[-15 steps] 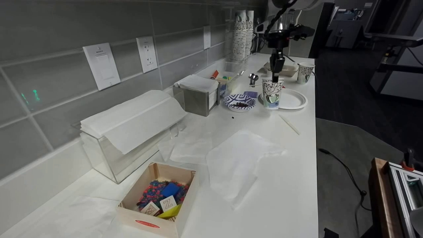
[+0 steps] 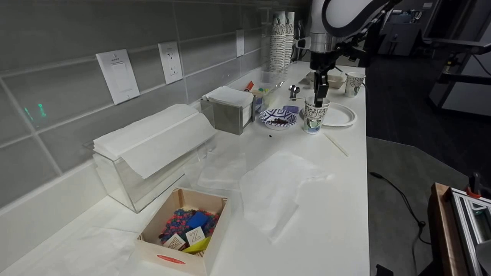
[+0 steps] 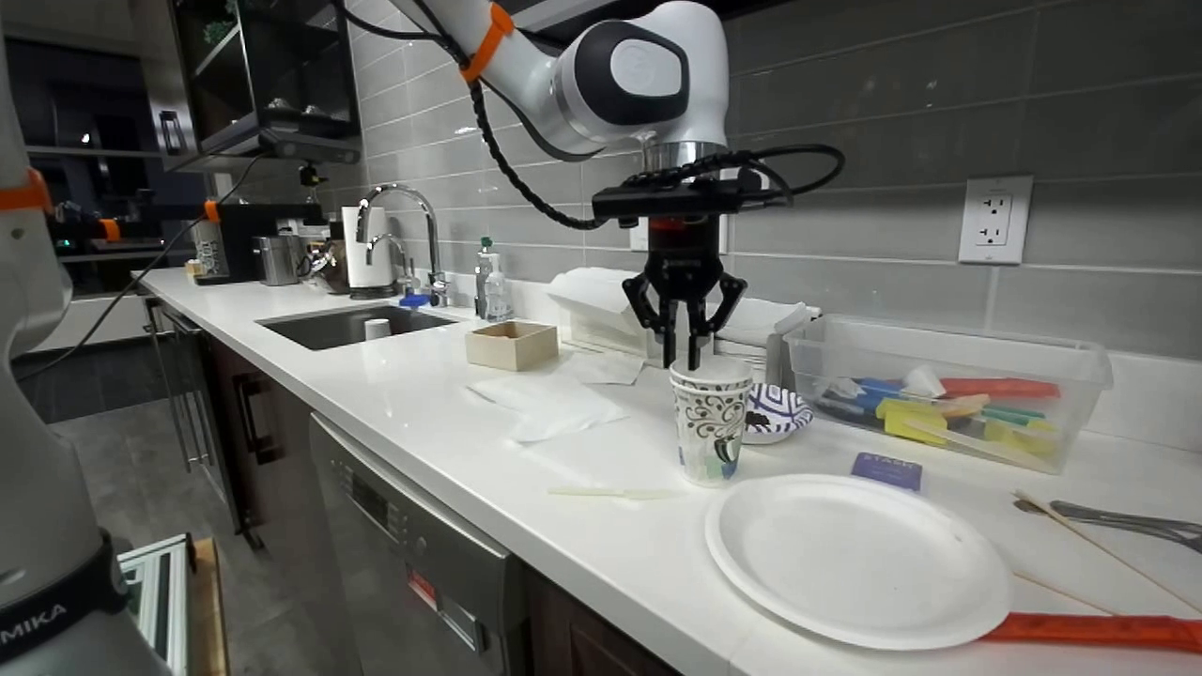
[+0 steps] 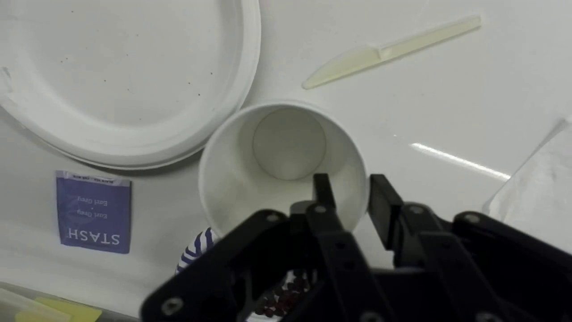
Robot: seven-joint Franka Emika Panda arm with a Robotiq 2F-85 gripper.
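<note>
A patterned paper cup (image 3: 710, 434) stands upright on the counter, beside the plate's edge. My gripper (image 3: 681, 359) points down at its rim. From above, in the wrist view, the cup (image 4: 289, 145) looks empty. There my gripper is partly open around the cup's wall: one finger (image 4: 323, 190) reaches over the inside, while the other finger (image 4: 384, 201) is outside, close against the rim. A gap shows between the wall and the inner finger. Exterior view 1 has the cup (image 2: 314, 120) just under the fingers.
Close by are a white plate (image 3: 856, 563), a pale plastic knife (image 4: 397, 51), a purple tea packet (image 4: 94, 212) and a patterned bowl (image 2: 277, 115). A clear bin (image 3: 947, 383) stands along the wall. Paper sheets (image 2: 280, 188) and a wooden box (image 2: 184, 230) lie nearer exterior view 1.
The cup and my gripper are lower and slightly nearer exterior view 1's camera than a second ago. The arm above has shifted too; the plate, bowl and knife have stayed put.
</note>
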